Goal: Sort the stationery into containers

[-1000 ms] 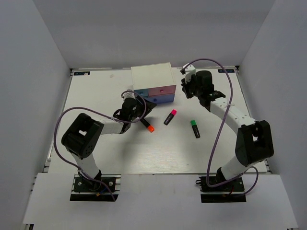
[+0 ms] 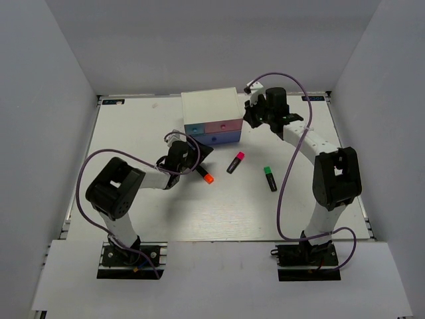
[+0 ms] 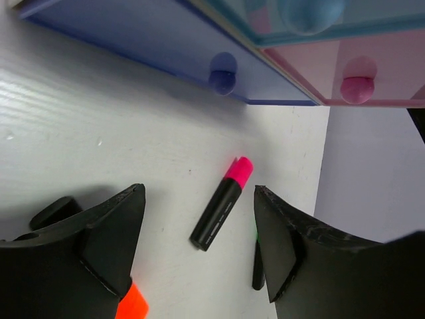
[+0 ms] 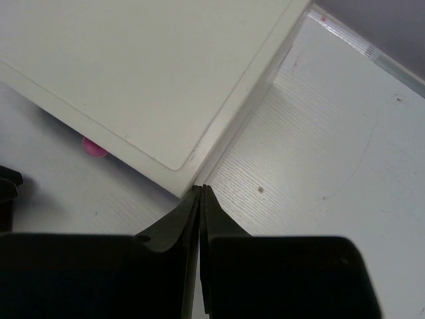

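A white-topped cabinet (image 2: 211,105) stands at the back, its blue (image 2: 194,129), pink (image 2: 224,125) and purple-blue (image 2: 226,137) drawers looking closed. In front of it lie three black markers: one with an orange end (image 2: 208,179), one pink-capped (image 2: 235,163) and one green-capped (image 2: 270,179). My left gripper is open in front of the drawers with nothing between its fingers; the pink-capped marker (image 3: 221,204) shows beyond the gap. Shut and with nothing visible in it, my right gripper has its tips at the cabinet's right front corner (image 4: 180,178); contact is unclear.
Drawer knobs, including a blue one (image 3: 222,81) and a pink one (image 3: 357,90), stick out near my left gripper. The left arm partly covers the orange-ended marker. Bare table (image 2: 219,209) spreads across the front, and free room lies right of the cabinet.
My right arm has swung inward, bringing its gripper left and slightly back to the cabinet's right side. The left gripper has shifted only slightly. The markers lie where they were.
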